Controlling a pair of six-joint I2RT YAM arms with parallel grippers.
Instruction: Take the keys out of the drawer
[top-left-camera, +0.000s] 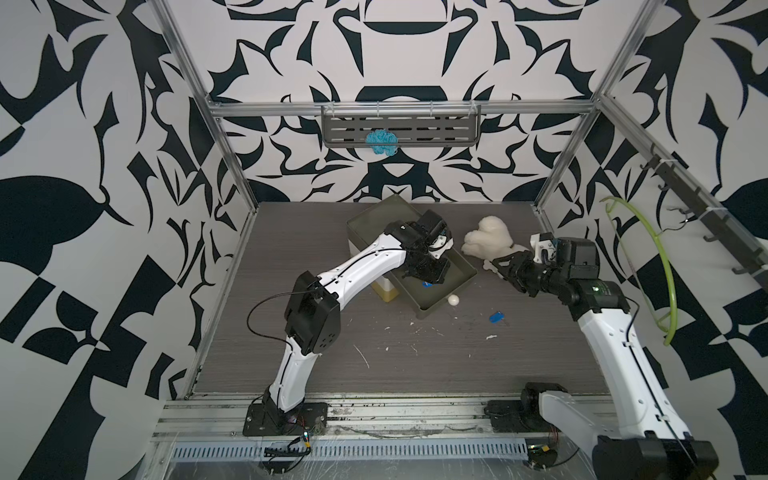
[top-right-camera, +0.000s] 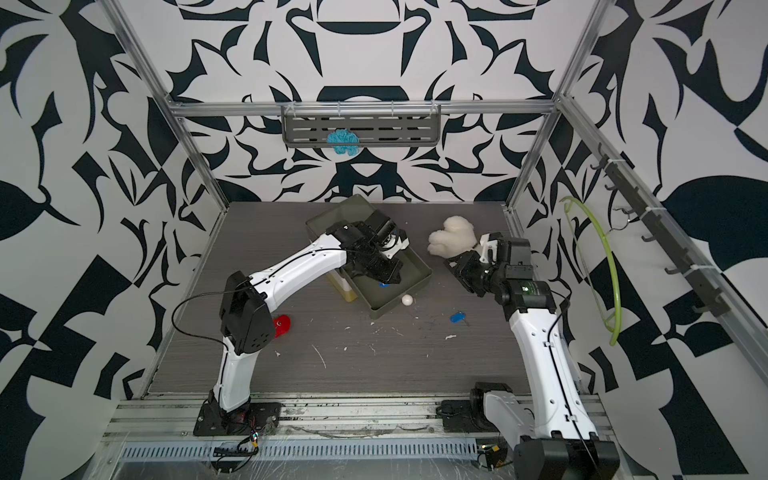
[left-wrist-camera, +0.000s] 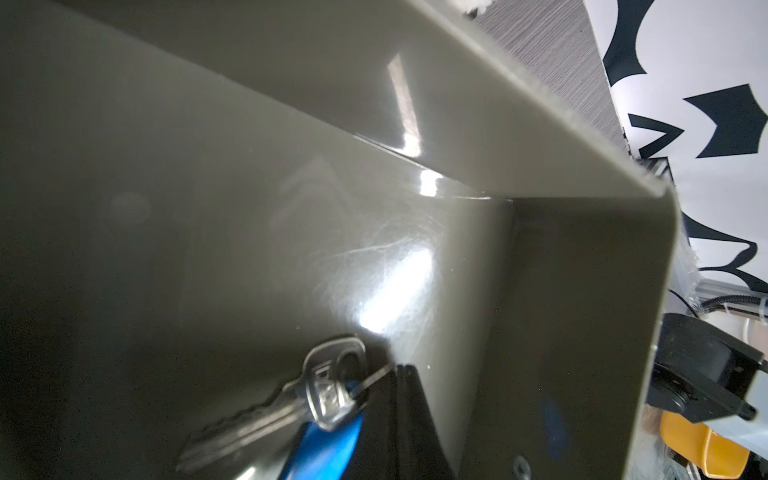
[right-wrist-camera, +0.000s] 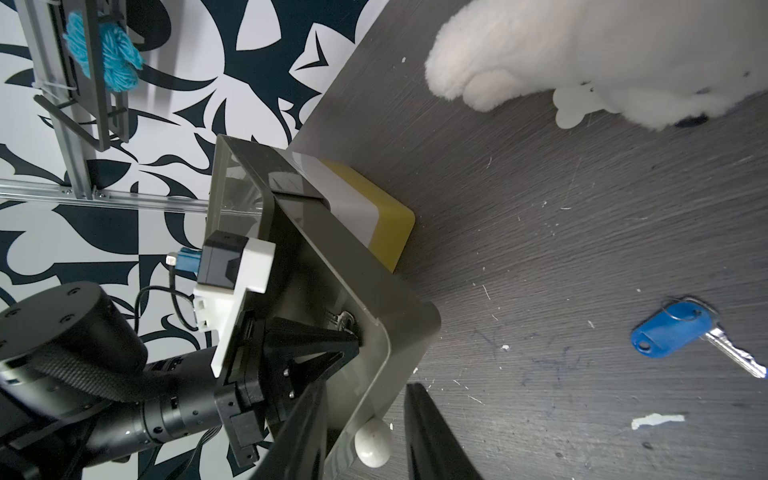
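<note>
In the left wrist view, a set of keys (left-wrist-camera: 328, 388) with a blue tag (left-wrist-camera: 326, 449) is inside the grey-green drawer (left-wrist-camera: 592, 320). Its thin ring reaches the closed tips of my left gripper, which appears to pinch it. Whether the keys still touch the drawer floor is unclear. From the right wrist view, that gripper's fingers (right-wrist-camera: 320, 336) are low in the drawer, close to the metal keys. My right gripper is part open and empty, to the right of the drawer. A second key with a blue tag (right-wrist-camera: 672, 328) lies on the table.
A white plush toy (top-left-camera: 489, 237) sits between the drawer and my right arm. The drawer's round knob (top-left-camera: 453, 300) faces front right. A red object (top-right-camera: 281, 325) lies near my left arm. The front of the table is mostly clear apart from scraps.
</note>
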